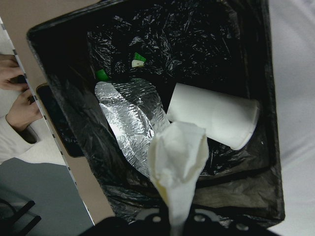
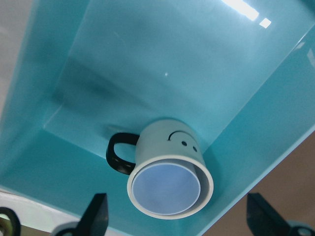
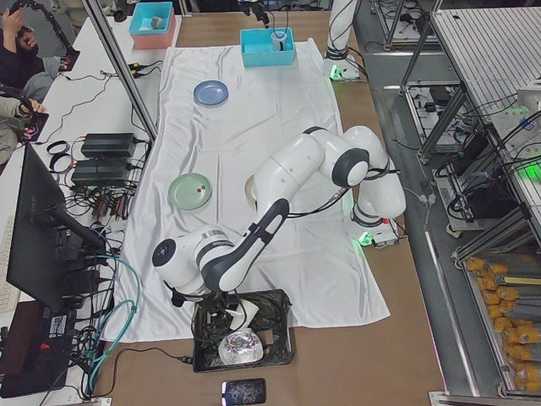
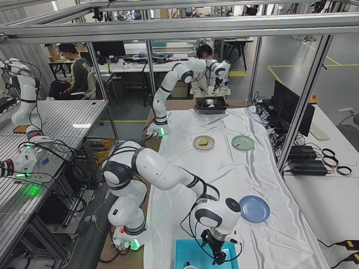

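Observation:
My left gripper is over a black, bag-lined bin (image 3: 284, 326), shut on a crumpled white tissue (image 1: 177, 167). Below it in the bin lie a white paper cup (image 1: 216, 115), crumpled foil (image 1: 125, 120) and small green scraps (image 1: 139, 59). My right gripper stands open above a turquoise tub (image 2: 88, 83), in which a white mug (image 2: 165, 135) with a black handle lies, a pale blue cup (image 2: 165, 189) nested inside it.
A blue plate (image 4: 254, 208), a green plate (image 3: 189, 191) and a beige plate with a yellow item (image 4: 203, 142) rest on the white cloth. A phone (image 3: 244, 392) lies beyond the bin. The cloth's middle is largely clear.

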